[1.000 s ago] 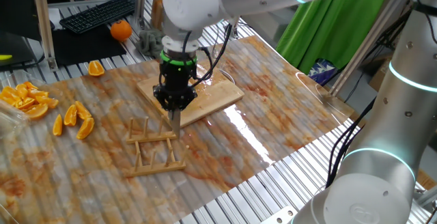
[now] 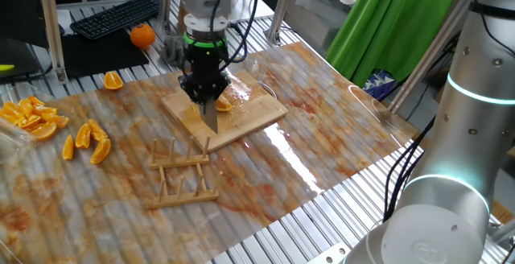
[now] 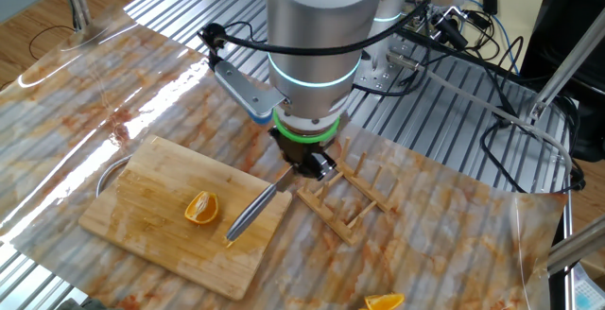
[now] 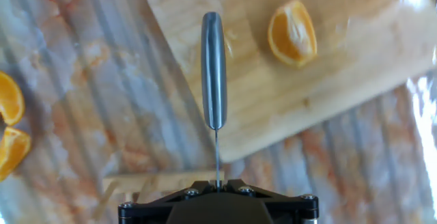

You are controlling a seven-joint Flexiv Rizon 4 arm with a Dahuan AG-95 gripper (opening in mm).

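Observation:
A metal knife (image 4: 214, 74) is held in my gripper, the fingers closed on its thin blade. Its thick grey handle points away from the fingers, over the board in the wrist view. In exterior view 1 the blade (image 2: 210, 117) hangs under my gripper (image 2: 203, 91). An orange wedge (image 3: 201, 207) lies on the wooden cutting board (image 3: 156, 182), apart from the knife. Beside the board stands a pegged wooden rack (image 2: 179, 164), which my gripper (image 3: 302, 166) is close to in exterior view 2.
Orange wedges (image 2: 96, 143) and a larger heap of pieces (image 2: 30, 119) lie at the left of the table. A single wedge (image 2: 113, 80) and a whole orange (image 2: 142, 35) are farther back. The marbled sheet (image 2: 265, 195) is clear right of the rack.
My gripper and the knife have moved away from the rack's edge and farther over the board. The blade now looks more tilted, and the board's wedge shows more clearly.

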